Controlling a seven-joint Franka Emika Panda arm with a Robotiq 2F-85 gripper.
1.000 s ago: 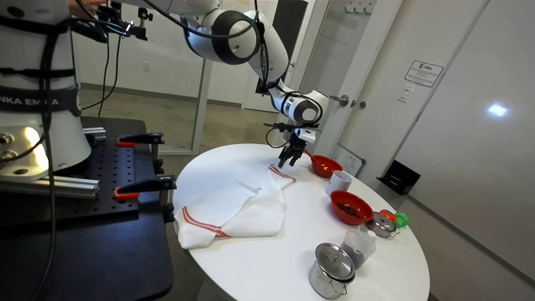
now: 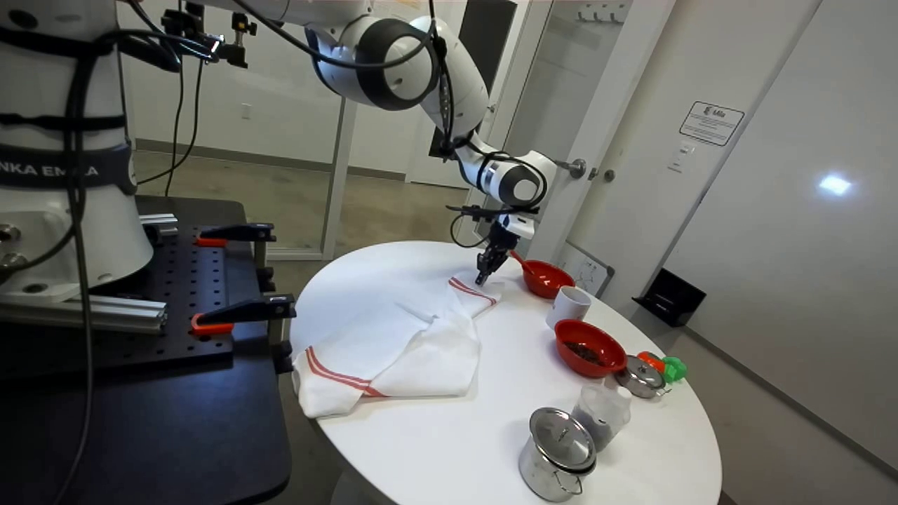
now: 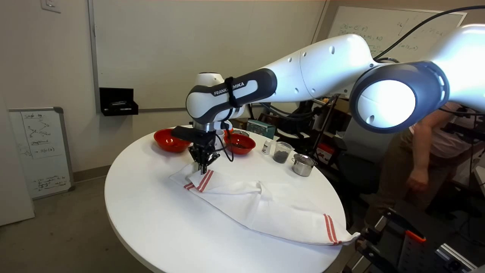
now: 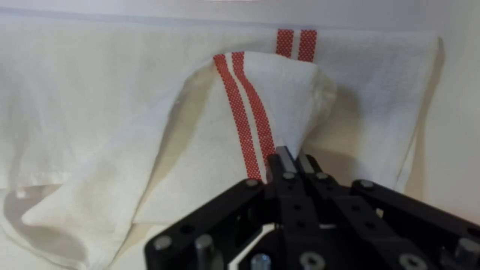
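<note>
A white towel [image 2: 429, 358] with red stripe pairs near its ends lies partly folded and wrinkled across the white round table. My gripper is shut on the towel, pinching the turned-over end beside its red stripes. In the wrist view the pinched cloth bunches up between the fingertips, while a lower layer of the towel with its own stripes lies flat underneath. From the second exterior view, the gripper [image 3: 202, 169] points down at the towel's far end, close to the tabletop. How much cloth is between the fingers is hidden.
Red bowls [image 3: 170, 140] [image 2: 586, 346], a white mug [image 2: 569, 306], a clear container [image 2: 602, 414] and a lidded steel pot [image 2: 559, 454] line the table's far side. Bare tabletop [image 3: 150, 200] lies on the other side of the towel.
The fingers have gone from wide apart to together, gathering the cloth between them.
</note>
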